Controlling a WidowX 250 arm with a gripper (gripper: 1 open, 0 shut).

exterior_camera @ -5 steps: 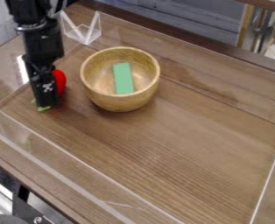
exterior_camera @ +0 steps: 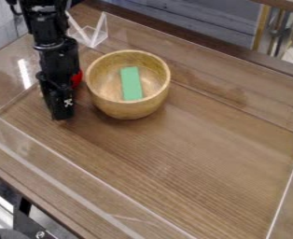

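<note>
My black arm (exterior_camera: 52, 42) reaches down from the top left to the gripper (exterior_camera: 60, 105), which is low over the table just left of a wooden bowl (exterior_camera: 149, 78). A red object (exterior_camera: 76, 77) is mostly hidden behind the gripper, between it and the bowl. A green block (exterior_camera: 131, 84) lies in the bowl. Whether the gripper's fingers hold anything cannot be seen.
The wooden table (exterior_camera: 187, 177) is bare to the right and in front. A clear plastic object (exterior_camera: 93, 33) sits at the back behind the bowl. A shelf edge (exterior_camera: 281, 6) is at the top right.
The gripper has shifted slightly right over the last second, and more of the red object is now covered by it. The bowl and green block look unmoved.
</note>
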